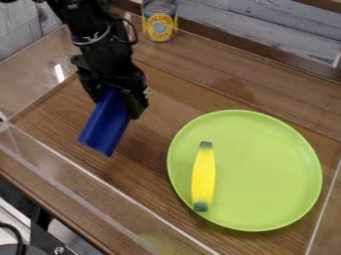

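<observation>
The black gripper of the arm reaches down at the left of the view, around the upper end of a dark blue oblong object, which is tilted over the wooden surface. The fingertips are dark and partly hide that end; whether they grip it is hard to see. A green plate fills the lower right, with a yellow banana on its left part.
A can with a yellow label stands at the back, by a pale plank wall. The middle of the wooden table is clear. A transparent edge runs along the front left.
</observation>
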